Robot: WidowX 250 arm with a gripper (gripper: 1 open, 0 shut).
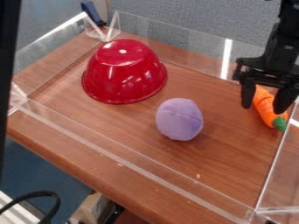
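My black gripper [267, 93] is at the right of the view, open, its two fingers straddling the upper part of an orange carrot toy [267, 108] with a green tip, which lies on the wooden surface. Whether the fingers touch it is unclear. An upturned red bowl [124, 70] sits at the upper left, and a lavender ball-like object [179, 119] rests near the middle.
Clear plastic walls border the wooden surface [128, 166] on the back and sides. The floor below the left edge holds a black cable. Bare wood lies around the lavender object and in front of it.
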